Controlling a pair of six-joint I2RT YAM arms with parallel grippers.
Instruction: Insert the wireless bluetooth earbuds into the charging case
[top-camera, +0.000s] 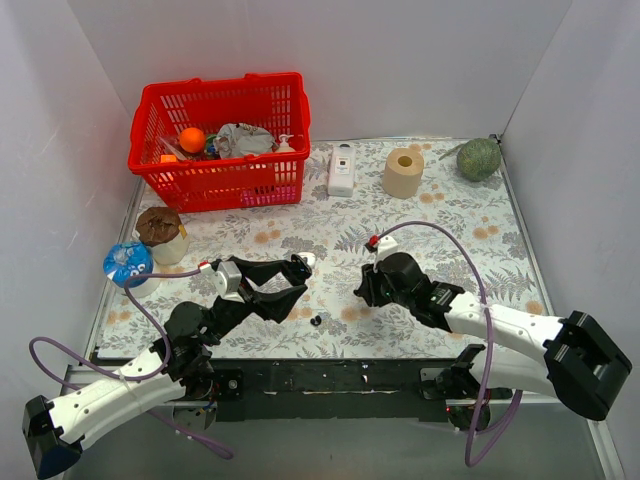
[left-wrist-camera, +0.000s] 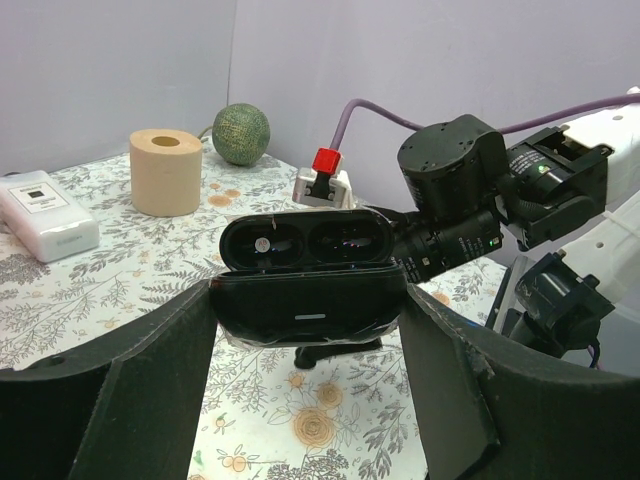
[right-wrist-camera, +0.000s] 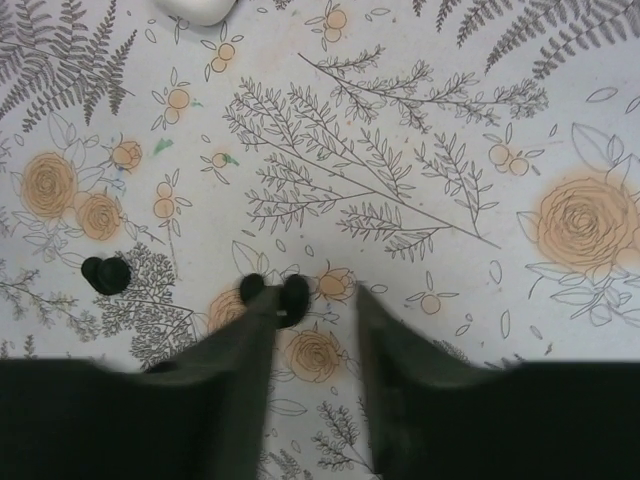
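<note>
My left gripper is shut on the black charging case (left-wrist-camera: 308, 305), gripping it by both sides above the table; its lid is up and two dark hollows face the camera. One black earbud (top-camera: 316, 320) lies on the table between the arms, also seen as the left earbud (right-wrist-camera: 106, 275) in the right wrist view. Another black earbud (right-wrist-camera: 293, 300) shows beside the left fingertip of my right gripper. That gripper is part open and low over the table, its fingers blurred. Whether they touch this earbud, I cannot tell.
A red basket (top-camera: 215, 190) with assorted items stands back left. A white box (top-camera: 341, 170), a tan paper roll (top-camera: 403, 173) and a green ball (top-camera: 479, 159) sit along the back. Two containers, one with a blue top (top-camera: 128, 262), stand at left.
</note>
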